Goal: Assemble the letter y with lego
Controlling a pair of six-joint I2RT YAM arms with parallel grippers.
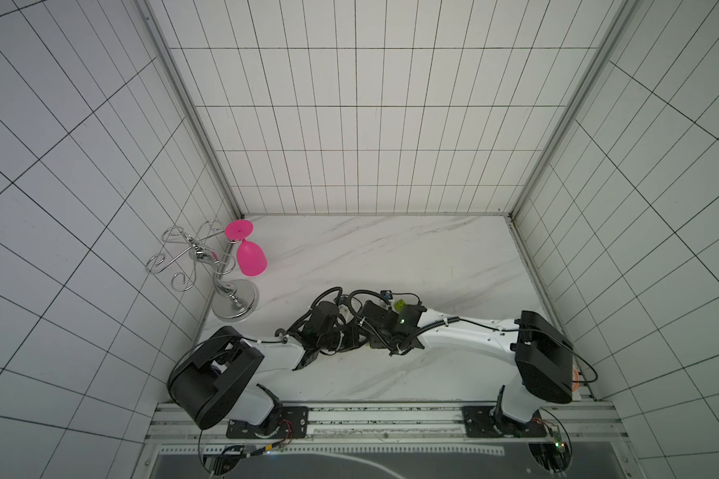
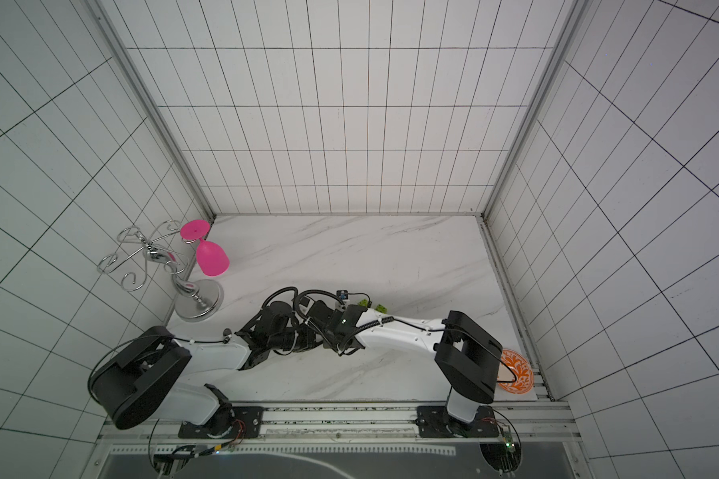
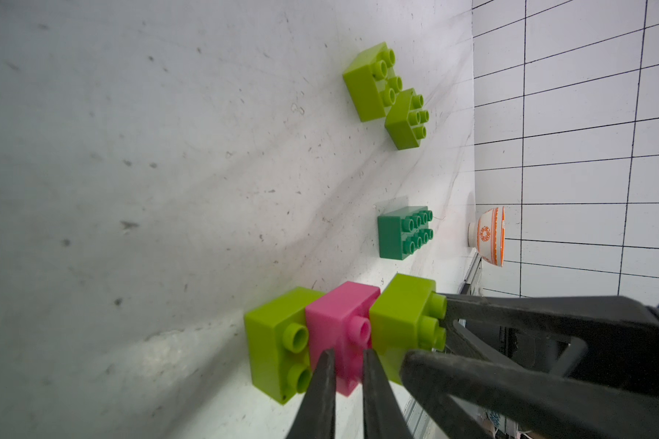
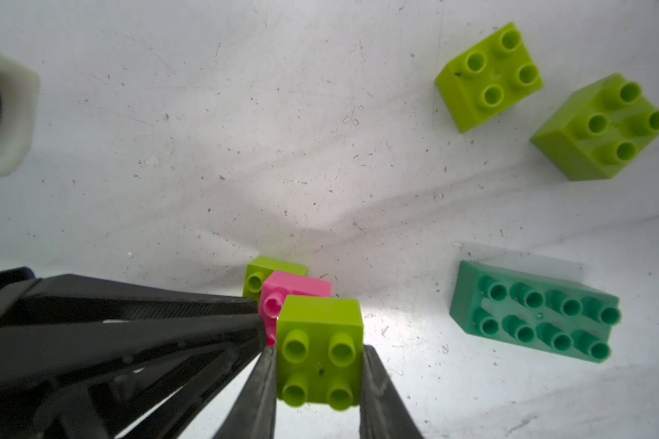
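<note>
A pink brick (image 3: 343, 306) stands between two lime bricks; my left gripper is shut on it, one finger at each side. One lime brick (image 3: 276, 330) adjoins its left side in the left wrist view. The other lime brick (image 4: 318, 314) is held in my right gripper, which is shut on it with the studs facing the right wrist camera. This brick lies against or right beside the pink one; whether they interlock cannot be told. The right gripper's black fingers (image 3: 490, 380) also appear in the left wrist view. Both arms hide the bricks from above.
Two loose lime bricks (image 4: 490, 73) lie beyond the grippers, and a long green brick (image 4: 534, 307) lies to the right. A metal stand (image 1: 233, 297) with a pink goblet (image 1: 251, 257) occupies the back left. The rest of the back of the table is clear.
</note>
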